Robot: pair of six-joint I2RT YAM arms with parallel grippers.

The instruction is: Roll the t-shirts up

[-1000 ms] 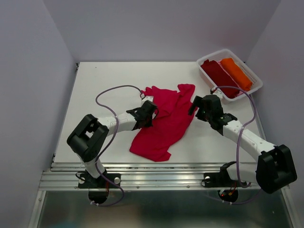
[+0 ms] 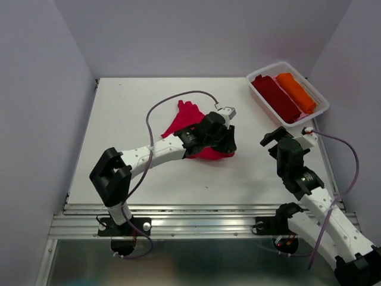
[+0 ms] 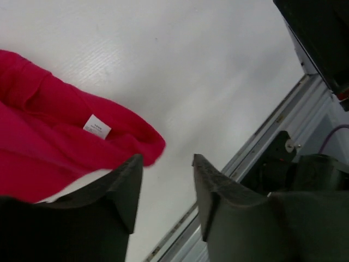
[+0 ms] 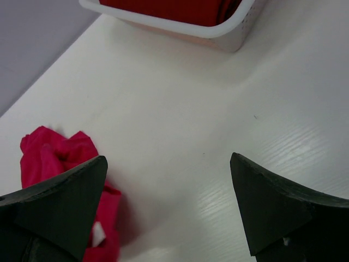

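Observation:
A red t-shirt [image 2: 183, 116] lies bunched in the middle of the table, partly hidden under the left arm. My left gripper [image 2: 231, 147] hangs over its right end. In the left wrist view the shirt [image 3: 60, 117] shows a white label [image 3: 97, 126], and its edge lies close to one of the fingers [image 3: 128, 180]. Those fingers stand apart, with only table visible between them. Off to the right, clear of the cloth, my right gripper [image 2: 268, 146] is open and empty; in its wrist view the shirt [image 4: 57, 153] appears at lower left.
A white basket [image 2: 322, 106] stands at the back right, holding a dark red roll [image 2: 275, 98] and an orange roll [image 2: 296, 92]. Bare table [image 2: 137, 101] stretches across the back left and along the front.
The left gripper swung up and to the right and is now apart from the shirt. The shirt lies more bunched. The right arm drew back rightward.

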